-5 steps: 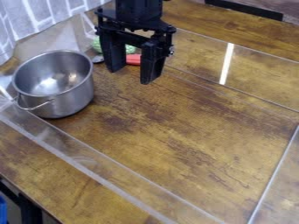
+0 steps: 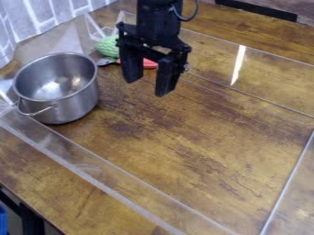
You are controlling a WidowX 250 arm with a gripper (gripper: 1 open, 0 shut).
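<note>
A black robot arm with its gripper [image 2: 149, 75] hangs over the back middle of the wooden table, fingers pointing down; whether anything is between them is hard to tell. A steel pot [image 2: 55, 86] with a wire handle stands at the left. Behind the arm, right of the pot, lie a green object [image 2: 108, 46] and a red object [image 2: 151, 63], both partly hidden by the gripper.
The wooden table [image 2: 208, 156] is clear across the middle, front and right. Clear panels or strips run along its edges. A whitish cloth or sheet covers the back left corner.
The arm and gripper have moved a little downward in the view and shifted slightly. The pot has stayed in place.
</note>
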